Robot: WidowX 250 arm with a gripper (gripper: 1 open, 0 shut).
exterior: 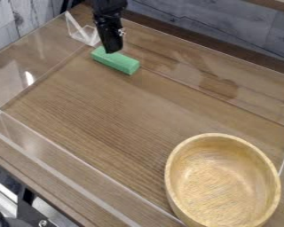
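A dark robot gripper (110,40) hangs at the top of the view, above and just behind a green rectangular block (116,60) lying on the wooden table top. The gripper is small in view, and whether its fingers are open or shut is unclear. A clear plastic piece, perhaps part of the arm or a bag, shows beside it to the left.
A large round tan bowl (222,153) sits at the lower right. The middle and left of the wooden surface are clear. A dark wall runs along the back.
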